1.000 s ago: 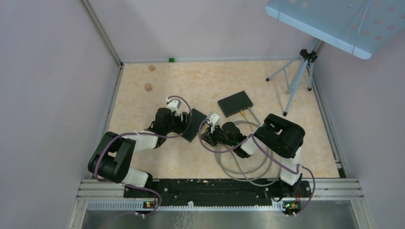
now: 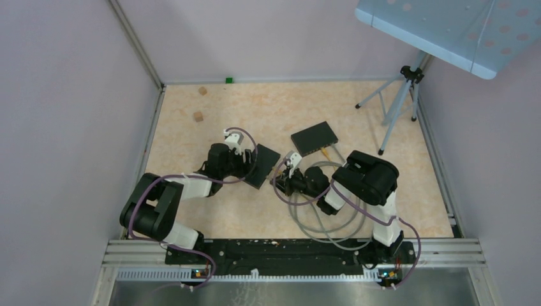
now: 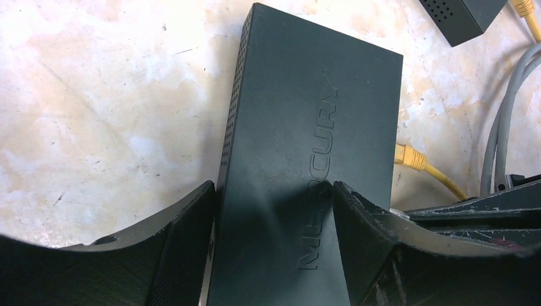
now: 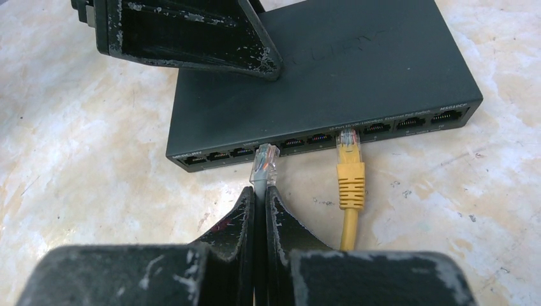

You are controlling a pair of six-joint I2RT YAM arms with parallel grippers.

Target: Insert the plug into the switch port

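Observation:
A black switch (image 4: 325, 70) labelled MERCURY lies on the table, its port row facing my right gripper. That gripper is shut on a grey cable, its clear plug (image 4: 265, 162) at the front of the port row; whether it is inside a port I cannot tell. A yellow plug (image 4: 351, 182) sits in a port to its right. My left gripper is over the switch (image 3: 306, 115), fingers apart, one by the vented side edge and the other over the top.
A second black switch (image 2: 314, 137) lies behind, with cables attached. Coiled grey cable (image 2: 344, 233) lies around my right arm. A tripod (image 2: 399, 108) stands at the back right. The table's back left is mostly clear, with small blocks.
My right gripper and arm have shifted slightly rightward in the top view. The left arm has moved very slightly, its gripper staying over the switch.

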